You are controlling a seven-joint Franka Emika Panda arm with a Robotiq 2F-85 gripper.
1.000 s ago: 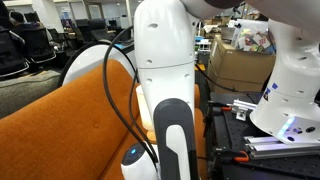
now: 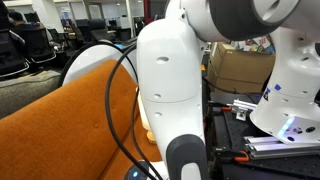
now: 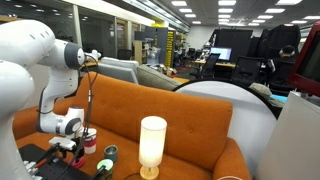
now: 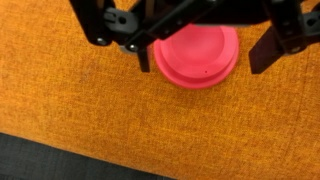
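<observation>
In the wrist view a round pinkish-red object (image 4: 197, 55), like a lid or cup seen from above, lies between the two fingers of my gripper. The fingers stand wide, with a gap at least on the right finger's side (image 4: 266, 50); whether the left finger touches it I cannot tell. Exterior view 2 shows the white hand (image 3: 62, 124) low at the left end of the orange sofa (image 3: 190, 108). Its fingertips are hard to make out there, and in exterior view 1 the arm (image 2: 172, 90) hides them.
Right of the hand stand a white-and-red cup (image 3: 90, 138), a grey cup (image 3: 111, 152) and a green-topped cup (image 3: 105, 165). Farther right rises a lit cylindrical lamp (image 3: 152, 142). The sofa's backrest (image 2: 70, 115) runs behind; on its seat right of the lamp, the rim of a round object shows at the picture's bottom edge.
The arm has come lower and its forearm has swung right in exterior view 1.
</observation>
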